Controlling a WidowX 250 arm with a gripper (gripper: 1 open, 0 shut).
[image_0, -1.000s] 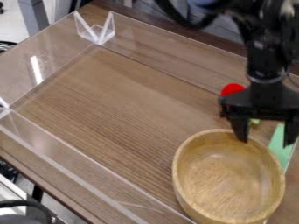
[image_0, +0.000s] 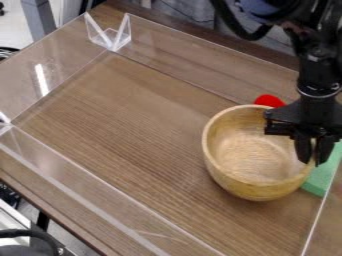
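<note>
A wooden bowl (image_0: 251, 170) is at the right of the table. My black gripper (image_0: 310, 145) is shut on the bowl's right rim, its tips partly over the rim. A red object (image_0: 267, 100) shows behind the bowl, partly hidden. A green board (image_0: 321, 178) lies at the right, partly under or behind the bowl.
A clear plastic holder (image_0: 110, 32) stands at the back left. The left and middle of the table are clear. Table edges run along the lower left and the top right.
The bowl and my gripper have moved away from the front toward the back, and the bowl now covers more of the red object.
</note>
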